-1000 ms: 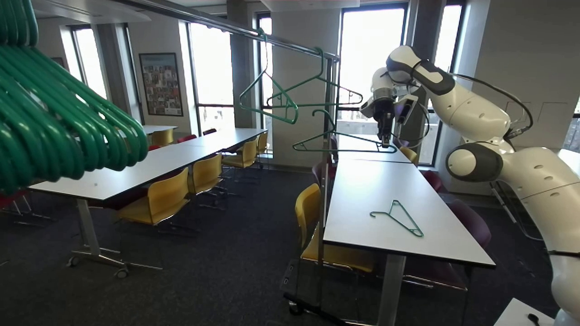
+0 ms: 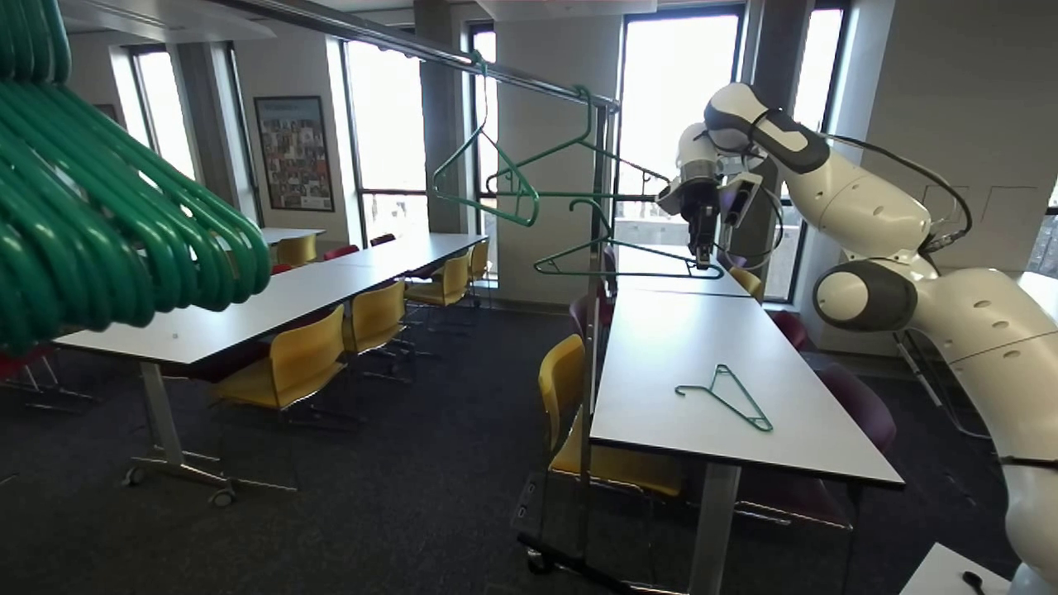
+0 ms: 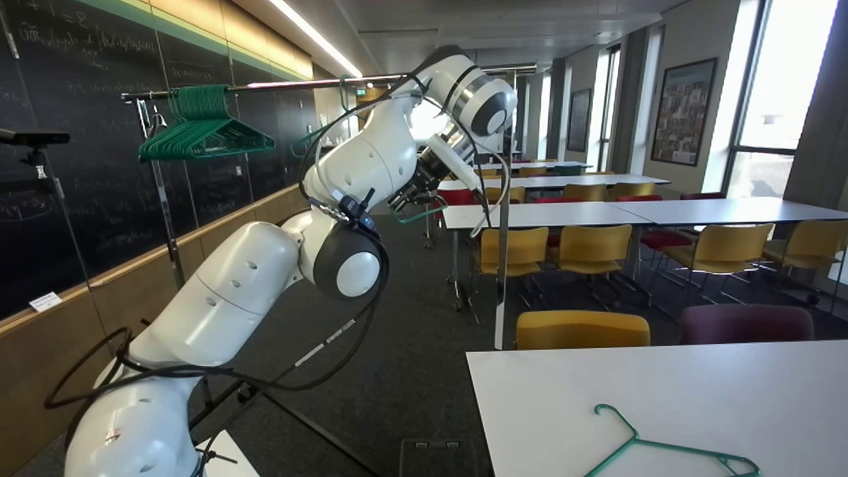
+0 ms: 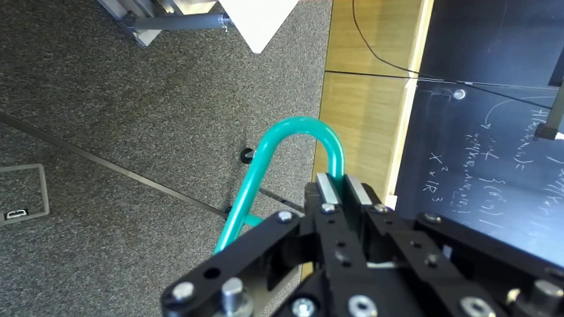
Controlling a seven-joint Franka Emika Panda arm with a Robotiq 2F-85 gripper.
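Observation:
My gripper (image 2: 704, 263) is shut on one end of a green hanger (image 2: 625, 273), which it holds in the air below the rail (image 2: 392, 38). In the wrist view the green tube (image 4: 264, 153) bends round and enters between the fingertips. The held hanger's hook (image 2: 593, 205) points up, free of the rail. Two other green hangers hang from that rail: one (image 2: 458, 198) turned toward the left, the other (image 2: 540, 154) at its right end, just above the held one. Another green hanger (image 2: 754, 415) lies flat on the white table (image 2: 655, 342).
A dense bunch of green hangers (image 3: 205, 131) hangs at the rail's other end. The rack's upright post (image 2: 593, 397) stands beside the table's near left corner. Yellow chairs (image 2: 307, 357) line the tables; dark open floor lies between them.
The two hangers on the rail have swung or turned slightly. The arm, my gripper and the held hanger look unmoved.

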